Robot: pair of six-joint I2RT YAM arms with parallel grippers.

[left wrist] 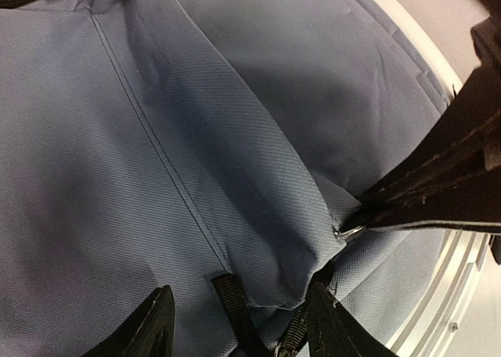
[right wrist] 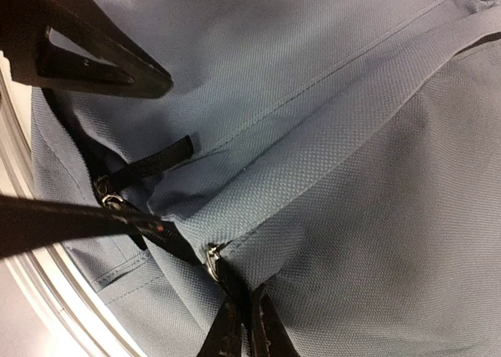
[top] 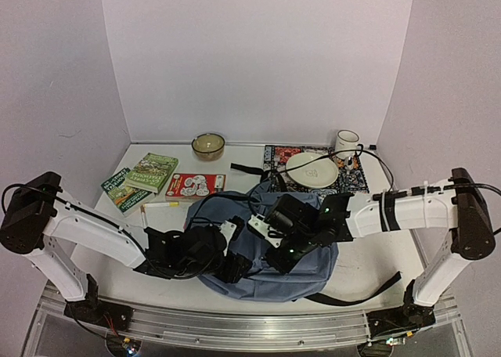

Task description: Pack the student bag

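The blue-grey bag (top: 215, 283) lies at the front centre, both grippers over it. My left gripper hangs above the zip area with its fingers apart, near a black pull tab (left wrist: 235, 302). My right gripper has its fingertips together on a zip slider's black pull tab beside a folded fabric edge (right wrist: 329, 138); the metal slider (right wrist: 211, 259) shows just beyond them. A second black pull tab (right wrist: 156, 161) lies nearby.
Books (top: 153, 171), a red book (top: 193, 185), a bowl (top: 208, 146), a plate (top: 311, 170) and a mug (top: 347, 146) stand behind the bag. Pens lie at left; a strap trails front right.
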